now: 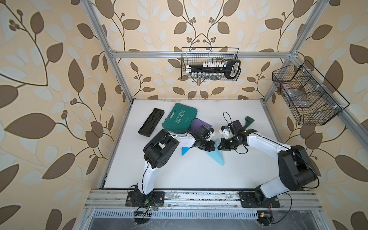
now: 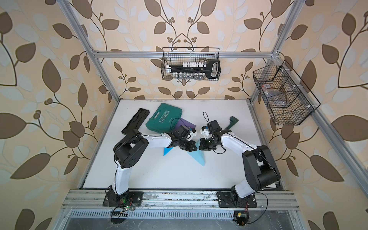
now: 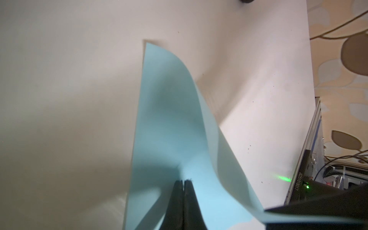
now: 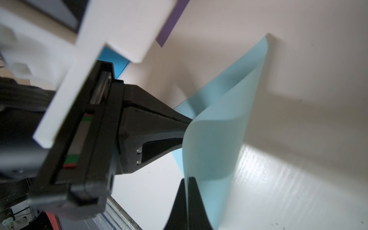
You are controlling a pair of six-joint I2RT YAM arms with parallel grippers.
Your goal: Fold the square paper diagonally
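The light blue paper (image 1: 217,157) lies in mid-table, one side curled up and over in a soft, unpressed bend. In the right wrist view my right gripper is shut on the curled edge of the paper (image 4: 226,153). My left gripper is shut, its tips over the flat layer of the paper (image 3: 168,115), with nothing visible between them. The left gripper's body stands close beside the right one, partly hiding the paper in both top views.
A blue sheet (image 1: 185,151), a purple sheet (image 1: 197,124), a green case (image 1: 179,117) and a black case (image 1: 151,121) lie left and behind. A dark green tool (image 1: 248,121) lies back right. The front of the table is clear.
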